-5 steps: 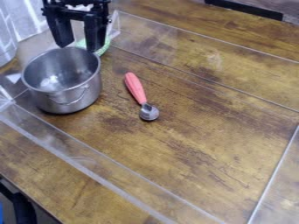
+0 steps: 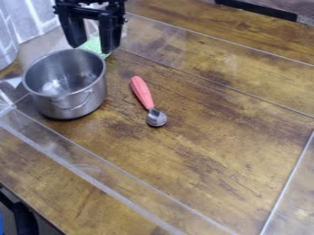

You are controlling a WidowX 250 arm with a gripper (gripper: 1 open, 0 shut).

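My black gripper [image 2: 91, 31] hangs at the upper left, just above and behind a steel pot [image 2: 68, 90]; whether it is open or shut is unclear at this size. A pale green object [image 2: 90, 49] lies behind the pot, partly hidden by the gripper. A utensil with a red handle [image 2: 141, 92] and a round metal end [image 2: 156, 118] lies on the wooden table right of the pot.
The wooden table [image 2: 221, 119] is clear across its right and front. Transparent sheeting runs along the left side, and a dark edge sits at the top right.
My gripper has shifted slightly over the past second, uncovering or covering parts of the green object behind it. The pot and red-handled utensil stay in place.
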